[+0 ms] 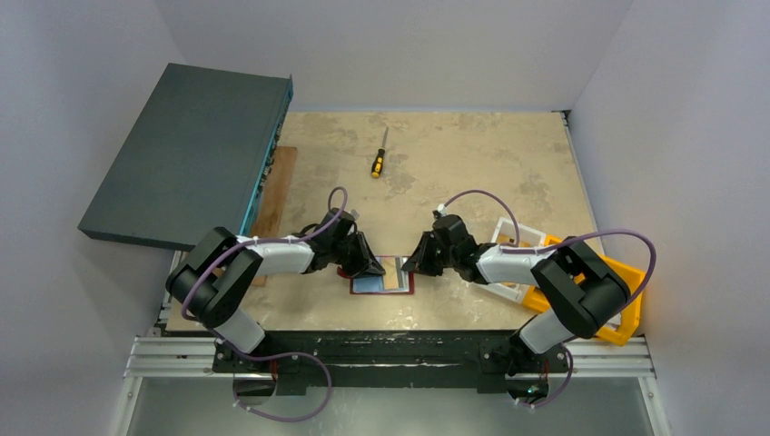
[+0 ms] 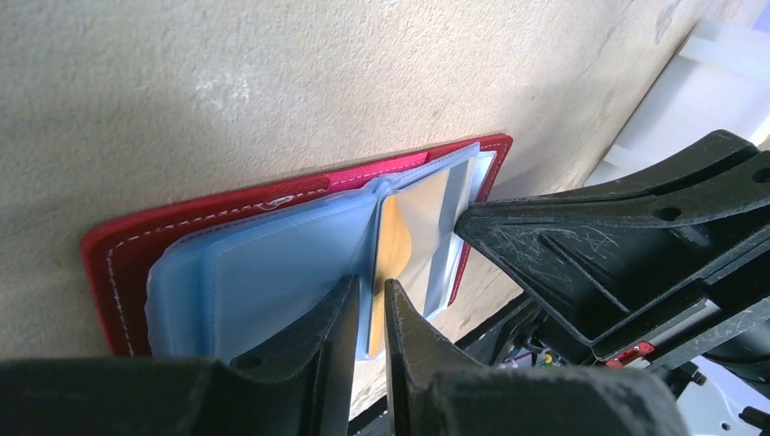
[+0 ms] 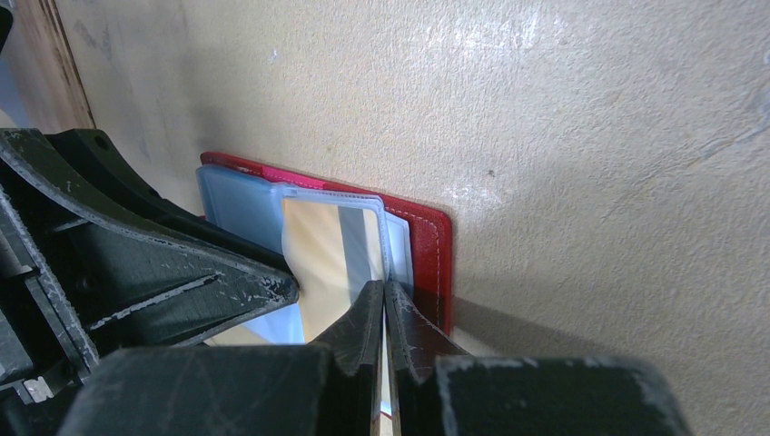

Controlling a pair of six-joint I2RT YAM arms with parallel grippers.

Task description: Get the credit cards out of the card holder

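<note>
The red card holder (image 1: 361, 289) lies open near the table's front middle, with blue plastic sleeves (image 2: 263, 272) and cream-and-grey cards (image 3: 318, 254) in them. My left gripper is low over the holder, its fingertips part open at the edge of the cream card in the left wrist view. My right gripper is shut at the holder's other end, its tips on the sleeve edge beside the card; whether anything thin sits between them is hidden. The two grippers are close together.
A screwdriver (image 1: 380, 156) lies farther back. A yellow bin (image 1: 623, 318) with white trays stands at the right, and a large dark panel (image 1: 182, 150) over a wooden board at the left. The back middle of the table is mostly clear.
</note>
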